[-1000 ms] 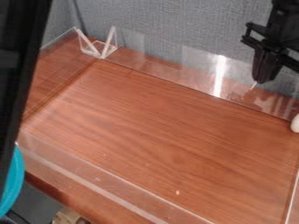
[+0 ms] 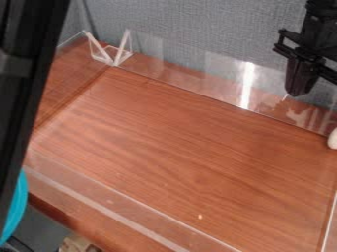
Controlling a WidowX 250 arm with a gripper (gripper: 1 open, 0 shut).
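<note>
The black gripper (image 2: pixel 297 84) hangs at the upper right of the camera view, pointing down in front of the grey wall and above the back right part of the wooden tray floor (image 2: pixel 171 162). Its fingers are close together, shut, with nothing visible between them. A small white object (image 2: pixel 332 139) is cut off at the right edge, below the gripper.
Clear plastic walls (image 2: pixel 171 71) line the tray, with white corner brackets (image 2: pixel 110 49) at the back left. The tray floor is empty. A dark vertical bar (image 2: pixel 24 79) fills the left edge, with a cyan item (image 2: pixel 14 209) below it.
</note>
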